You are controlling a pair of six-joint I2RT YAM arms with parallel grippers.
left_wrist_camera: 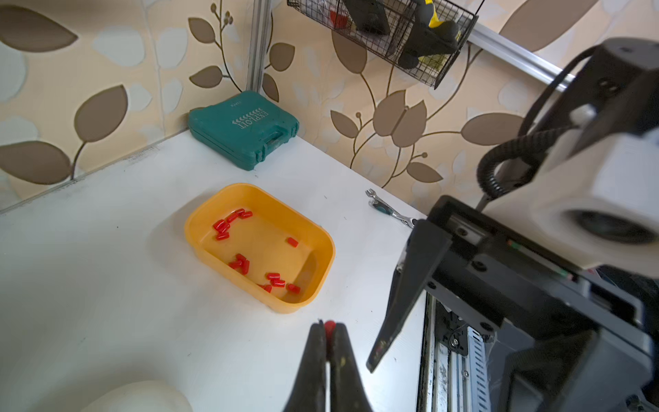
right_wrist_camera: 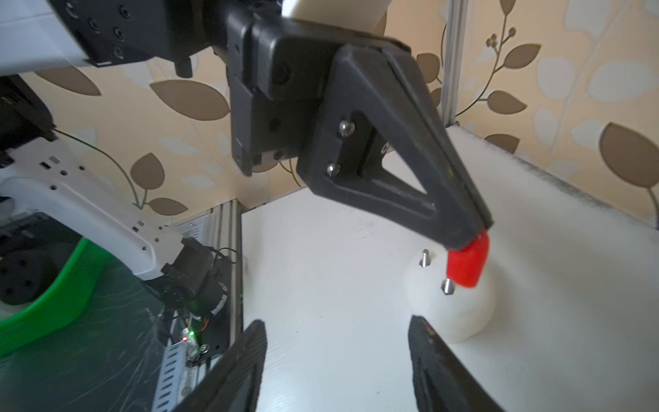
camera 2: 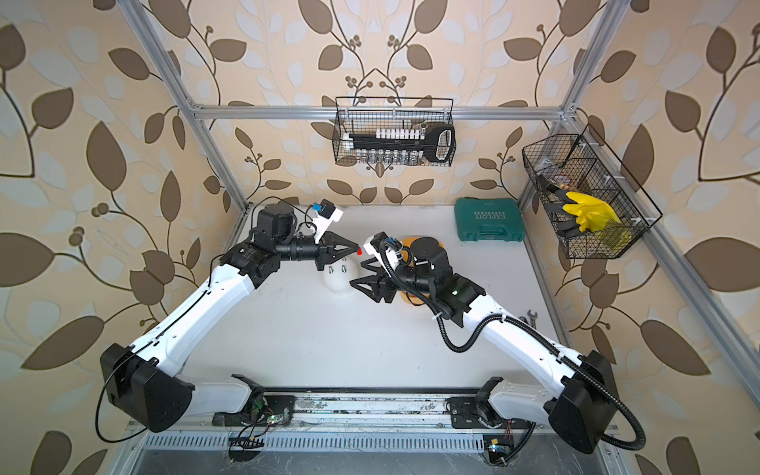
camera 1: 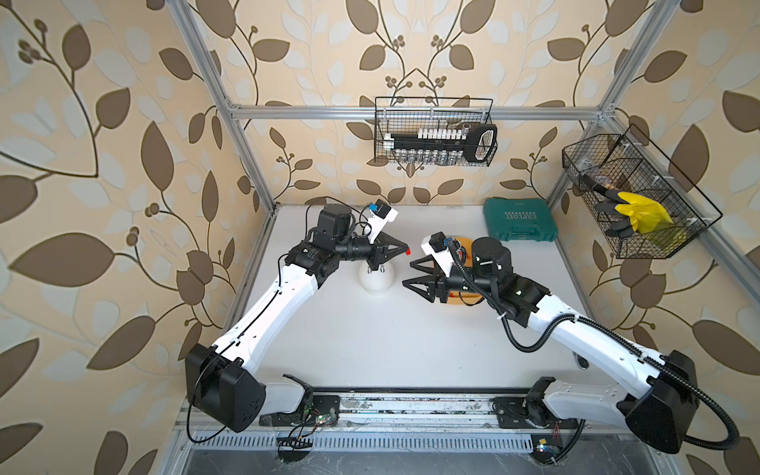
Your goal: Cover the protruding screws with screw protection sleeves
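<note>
My left gripper is shut, pinching a small red sleeve at its fingertips; part of the sleeve sticks out beyond them. A white rounded object stands on the table, with two bare metal screws visible: one screw to the left, another screw partly behind the sleeve in the right wrist view. The held sleeve hangs above and to the right of the white object in the top left view, apart from it. Facing the left one, my right gripper stands open and empty.
Several loose red sleeves lie in an orange tray, partly hidden by the right arm from above. A green case sits at the back right, and a wrench near the right edge. The front of the table is clear.
</note>
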